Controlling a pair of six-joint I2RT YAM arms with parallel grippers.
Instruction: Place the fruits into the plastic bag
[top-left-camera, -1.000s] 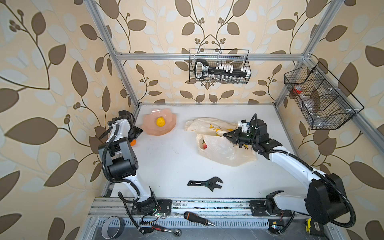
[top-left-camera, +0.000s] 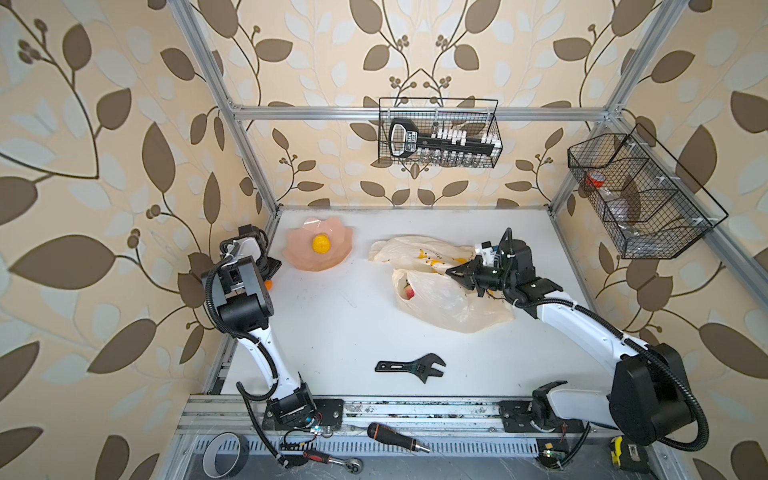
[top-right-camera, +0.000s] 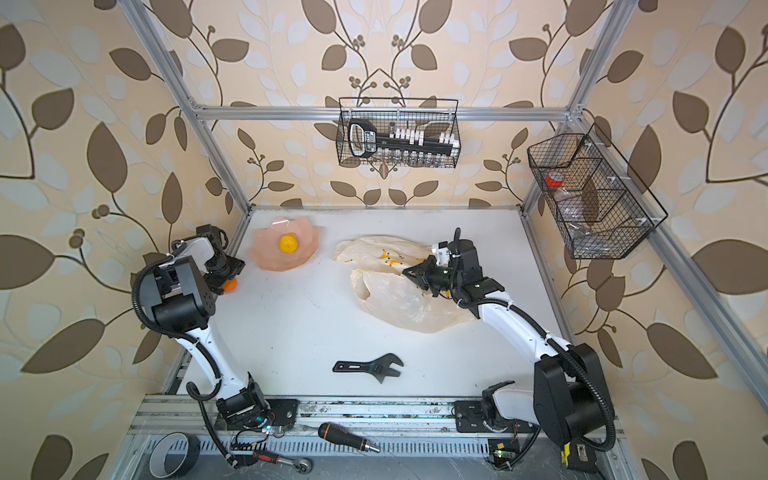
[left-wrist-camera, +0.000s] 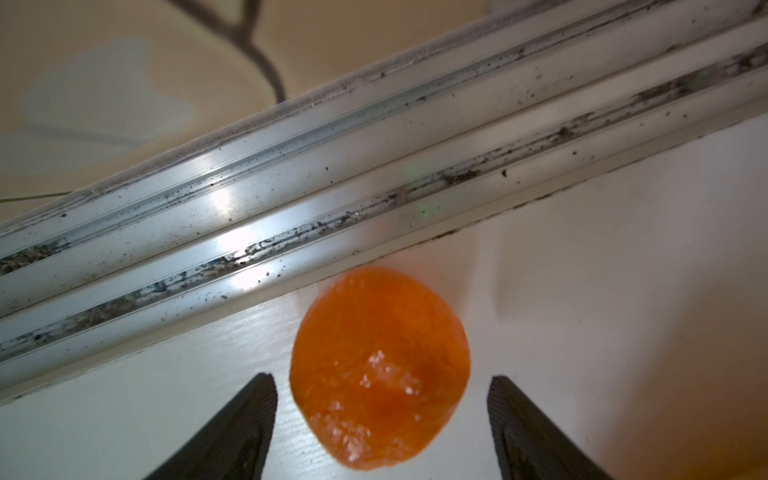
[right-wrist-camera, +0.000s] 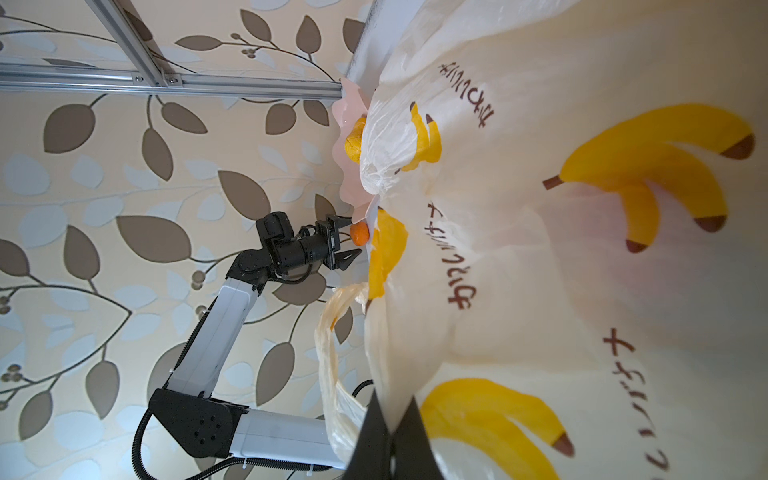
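Observation:
An orange fruit (left-wrist-camera: 376, 360) lies on the table by the left rail. My left gripper stands open over it, a fingertip either side. A yellow fruit (top-left-camera: 321, 243) sits in a pink scalloped dish (top-left-camera: 296, 252) at the back left. The plastic bag (top-left-camera: 448, 312) with banana prints lies crumpled right of centre, a red object (top-left-camera: 408, 293) showing in its mouth. My right gripper is shut at the bag, seemingly on the plastic; how much is between the fingers is hidden.
A black wrench (top-left-camera: 404, 367) lies near the front centre. Wire baskets (top-left-camera: 440, 160) hang on the back and right walls. The table is clear between the dish and the wrench.
The left arm has shifted slightly and its gripper has come lower at the orange fruit. The right arm and bag look still.

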